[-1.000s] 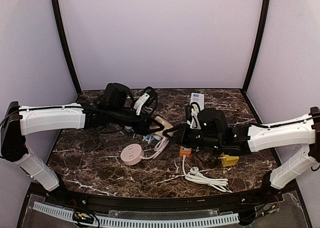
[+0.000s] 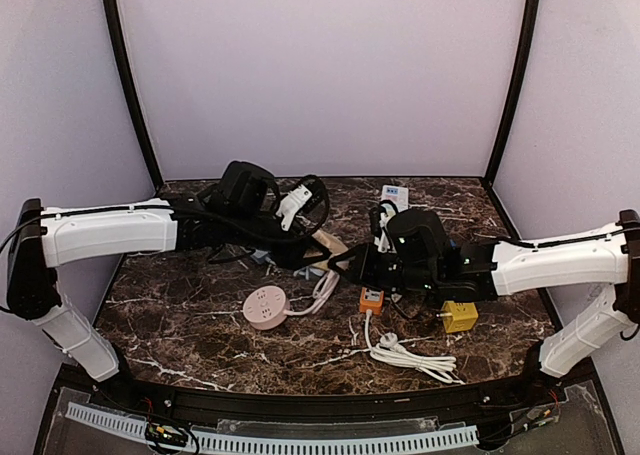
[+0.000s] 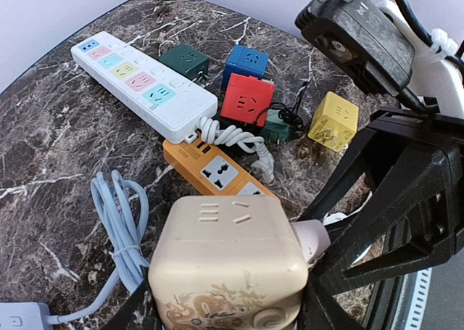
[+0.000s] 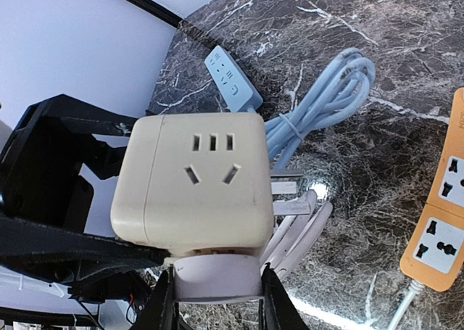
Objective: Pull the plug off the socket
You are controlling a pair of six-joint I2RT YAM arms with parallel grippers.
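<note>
A beige cube socket (image 3: 228, 254) with a dragon pattern on its side is held above the table, my left gripper (image 2: 317, 253) shut on it. The pale pink plug (image 4: 217, 278) sits against one face of the cube; its prongs are hidden. My right gripper has its two fingers on either side of the plug's body. They stand very near its sides, and whether they press on it is hard to tell. From above, the grippers meet over the table's middle and largely cover the plug.
A round pink socket (image 2: 265, 307) with a cord lies below the left arm. Around the table are an orange strip (image 3: 210, 167), a white power strip (image 3: 145, 83), a blue strip (image 4: 232, 80) with coiled cable, and a yellow cube (image 2: 459, 316). The front left is clear.
Over the last second the left arm has shifted right with the cube, which has turned slightly, and the right gripper has shifted a little too.
</note>
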